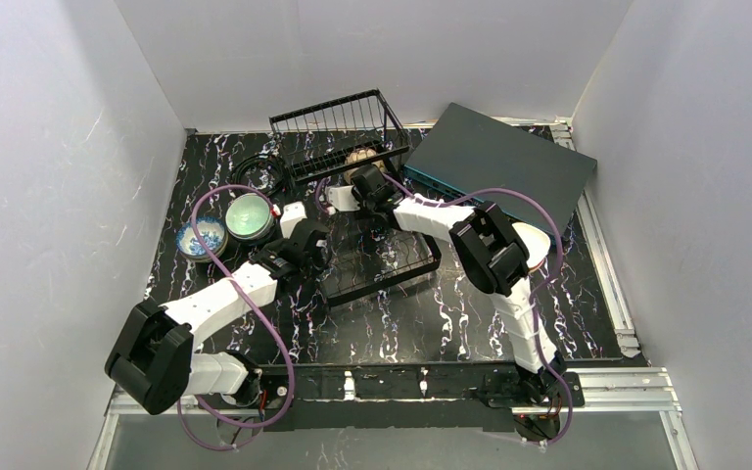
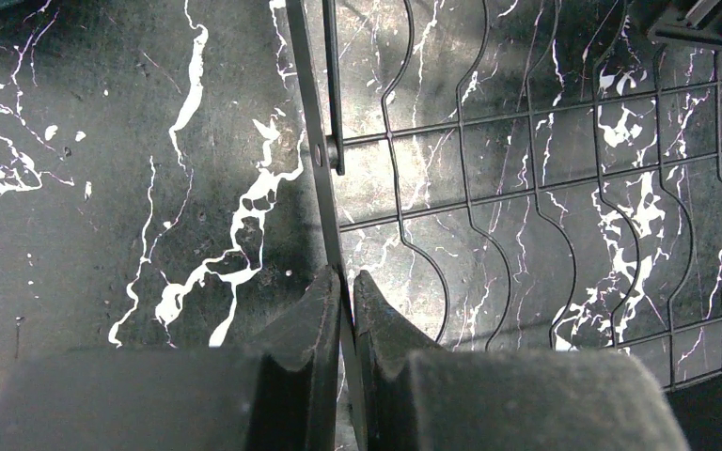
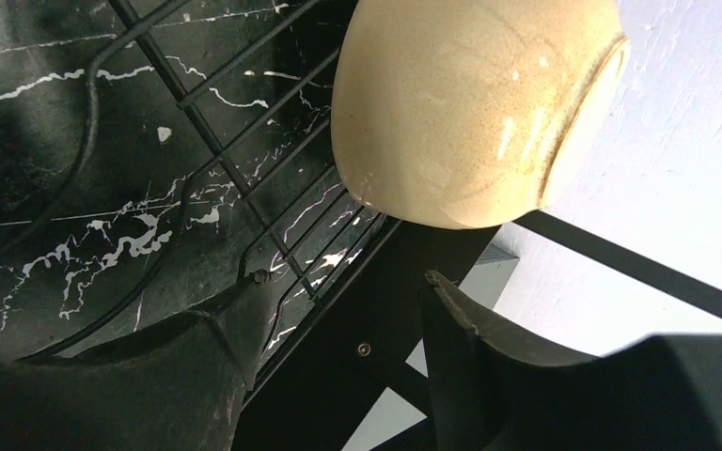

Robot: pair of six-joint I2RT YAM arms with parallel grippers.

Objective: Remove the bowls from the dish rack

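In the top view the black dish rack (image 1: 382, 286) stands mid-counter. A beige bowl (image 3: 470, 113) sits on its side in the lower tier, under the upper one. My left gripper is shut on the flat black side bar (image 2: 318, 150) of the rack. At the lower tier, by the bowl, is my right gripper. Its fingers (image 3: 475, 348) stand apart, with a flat black rack bar (image 3: 385, 291) crossing the gap; whether they touch it cannot be told. The bowl is beyond the fingertips, clear of them.
Left of the rack, a green bowl (image 1: 249, 215) is stacked on others beside a blue-patterned bowl (image 1: 202, 238). A coiled black cable (image 1: 259, 174) lies behind. At the right are a dark panel (image 1: 499, 162) and a pale bowl (image 1: 533, 245), partly behind the arm.
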